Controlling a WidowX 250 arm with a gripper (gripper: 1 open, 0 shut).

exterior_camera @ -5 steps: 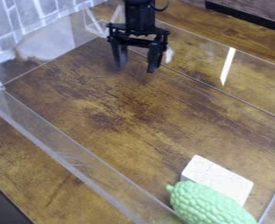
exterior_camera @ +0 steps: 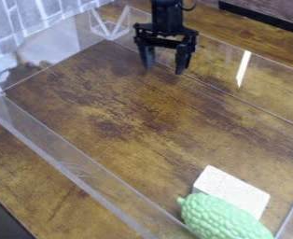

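A black gripper (exterior_camera: 164,58) hangs at the top centre, over the far part of a wooden surface enclosed by clear plastic walls. Its two fingers point down and stand apart, with nothing visible between them. At the bottom right, a green bumpy object (exterior_camera: 227,218) lies beside a white block (exterior_camera: 231,189), far from the gripper.
Clear walls (exterior_camera: 62,149) run along the sides of the wooden floor (exterior_camera: 124,121), whose middle is empty. A pale patterned cloth (exterior_camera: 19,28) is at the upper left.
The gripper has moved right, from slightly farther left and higher in the picture. The green object and white block have not moved.
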